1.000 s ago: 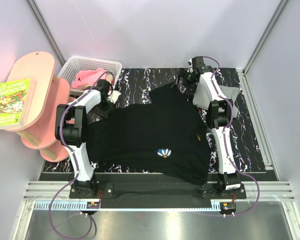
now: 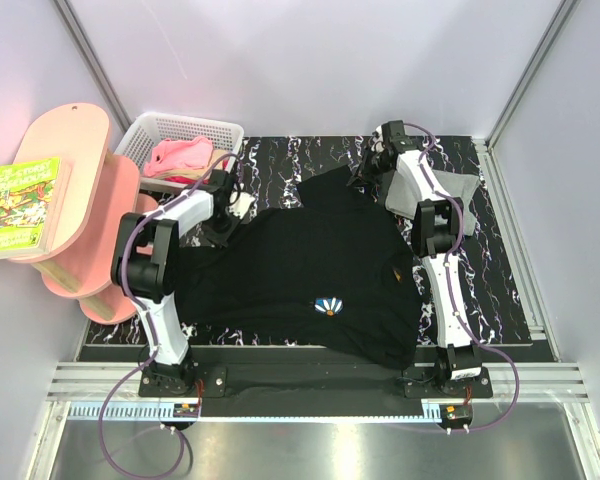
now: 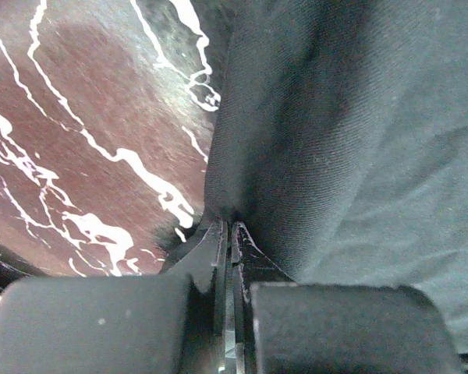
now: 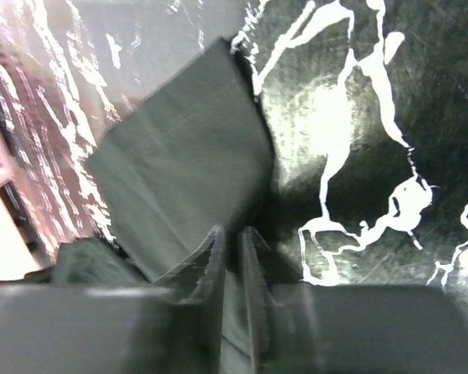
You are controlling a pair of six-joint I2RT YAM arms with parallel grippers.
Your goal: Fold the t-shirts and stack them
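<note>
A black t-shirt (image 2: 290, 265) with a small daisy print (image 2: 328, 306) lies spread over the marble-patterned table. In the top view my left gripper (image 2: 220, 236) is at the shirt's upper left edge; in the left wrist view it is shut (image 3: 228, 230) on the dark fabric's edge, though how much cloth is between the fingertips is hard to see. My right gripper (image 2: 356, 178) is over the raised sleeve corner at the back; in the right wrist view it is shut (image 4: 232, 238) just at the sleeve (image 4: 179, 148), with no cloth clearly between the fingers.
A white basket (image 2: 170, 130) of pink garments stands at the back left, beside pink shelves (image 2: 80, 120) carrying a book (image 2: 15, 205). A folded grey cloth (image 2: 460, 190) lies under the right arm. Bare table shows along the back and right.
My left gripper has moved slightly right along the shirt's edge. My right gripper has moved a little down toward the shirt's sleeve.
</note>
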